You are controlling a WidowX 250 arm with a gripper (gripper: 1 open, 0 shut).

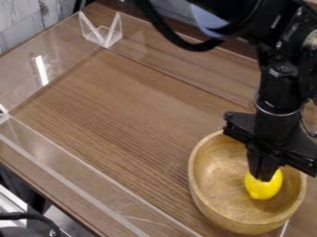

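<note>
A black gripper [262, 148] hangs over a round wooden bowl [213, 202] at the lower right. A yellow object [264, 187] lies in the bowl just beneath the gripper, partly hidden by it. The gripper looks shut, and nothing is seen held between its fingers, though their tips are partly hard to make out.
A clear plastic holder [102, 30] stands at the back left. The wooden table [111, 120] is open across its middle and left. Black cables show at the lower left corner.
</note>
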